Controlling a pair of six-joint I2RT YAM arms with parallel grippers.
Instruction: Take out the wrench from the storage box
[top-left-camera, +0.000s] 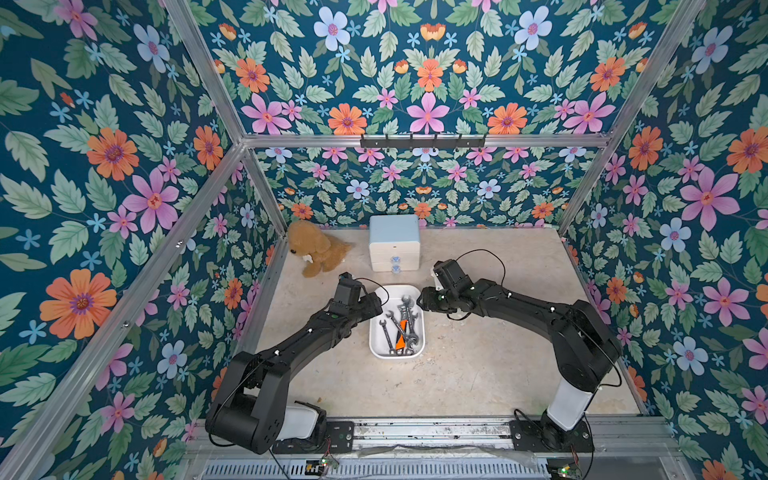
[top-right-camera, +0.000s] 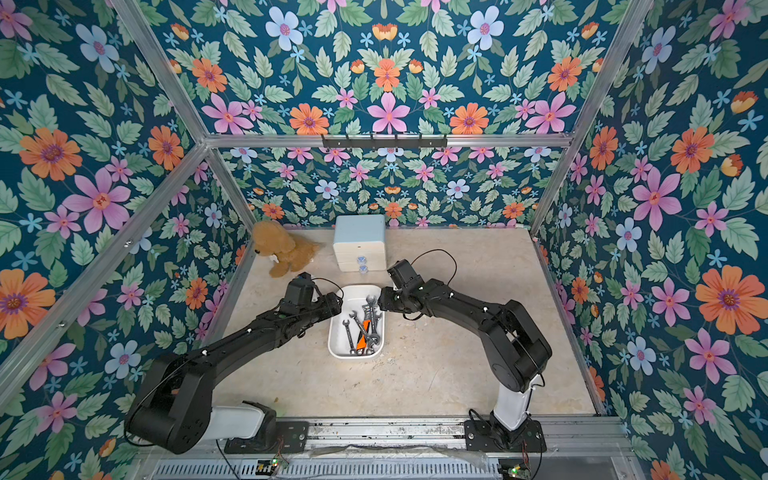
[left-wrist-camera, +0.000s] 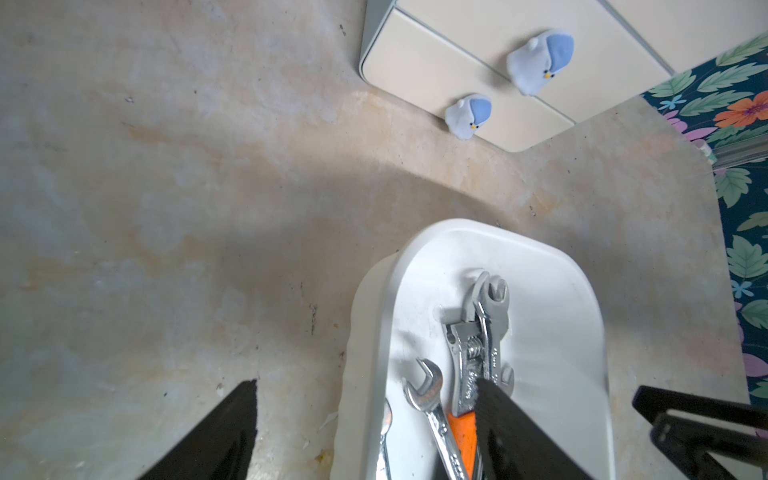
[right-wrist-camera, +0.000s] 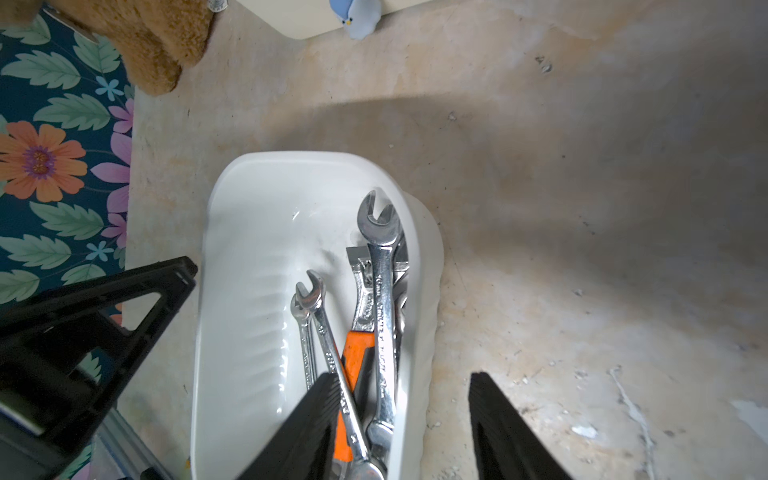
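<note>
A white storage box (top-left-camera: 373, 340) stands mid-table, holding several silver wrenches and an adjustable wrench (left-wrist-camera: 465, 352) with an orange handle. One wrench (right-wrist-camera: 384, 312) leans along the box's right side in the right wrist view; a smaller wrench lies at a slant across the orange handle. At the left rim is my left gripper, its fingers parted on either side of the box wall, nothing seen held. My right gripper is open above the right rim, one finger over the inside and one outside, touching no wrench that I can see.
Behind the box stands a small drawer cabinet (top-left-camera: 393, 240) with a blue top and bird-shaped knobs. A brown plush dog (top-left-camera: 316, 248) sits at the back left. The table's front and right parts are bare.
</note>
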